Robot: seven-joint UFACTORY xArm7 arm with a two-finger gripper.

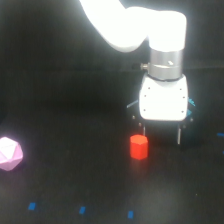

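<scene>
On the dark table, a small red hexagonal block sits right of the middle of the view. My gripper hangs from the white arm just up and to the right of it, pointing down. Two thin dark fingers stand wide apart, so the gripper is open. The left finger's tip comes close to the block's top edge; whether it touches cannot be made out. Nothing shows between the fingers.
A pink and white faceted ball lies at the far left. Behind the gripper, a teal toothed object is mostly hidden. Small blue marks dot the front of the table. The space between ball and block is clear.
</scene>
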